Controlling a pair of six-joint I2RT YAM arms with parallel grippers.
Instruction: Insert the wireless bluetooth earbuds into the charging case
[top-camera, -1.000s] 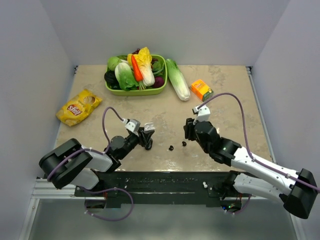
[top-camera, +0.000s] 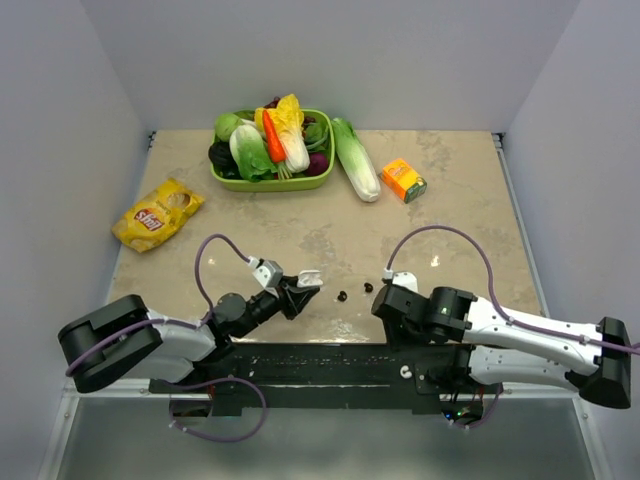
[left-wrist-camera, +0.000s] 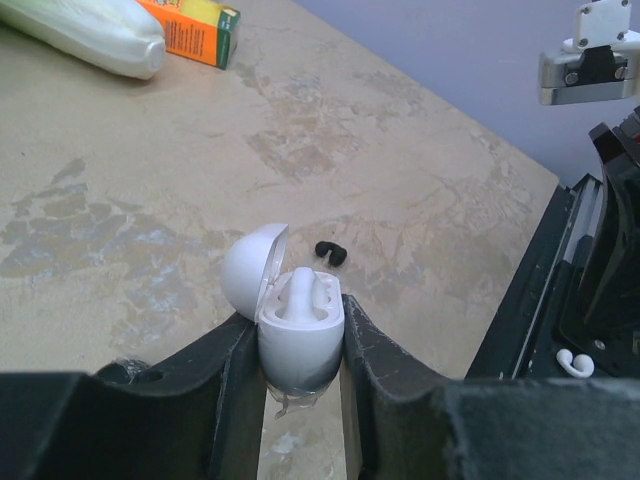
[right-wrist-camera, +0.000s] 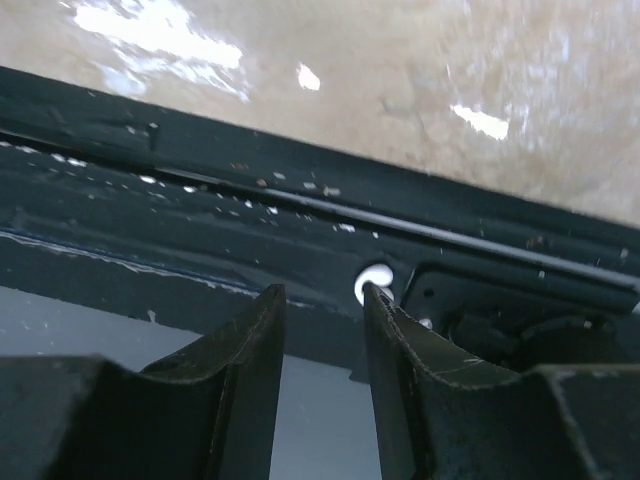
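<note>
The white charging case (left-wrist-camera: 300, 356), lid up, is clamped in my left gripper, raised over the table; in the top view it shows as a small white shape (top-camera: 310, 278). A rounded white piece stands inside the case; whether it is an earbud I cannot tell. A white earbud (right-wrist-camera: 374, 277) lies on the black ledge at the table's front, also seen in the top view as a white spot (top-camera: 406, 372). My right gripper hangs open above the ledge. The earbud shows by the tip of its right-hand finger (right-wrist-camera: 372, 325), partly covered by it.
Small black pieces (top-camera: 342, 296) lie on the table between the arms. A dark round thing (left-wrist-camera: 122, 370) sits beside the left gripper. At the back are a green vegetable basket (top-camera: 255, 185), a cabbage (top-camera: 355, 160), an orange box (top-camera: 403, 180) and a yellow chip bag (top-camera: 158, 214).
My right arm has come down and toward the front, from above the table to the ledge. The left gripper has shifted slightly right and forward with the case.
</note>
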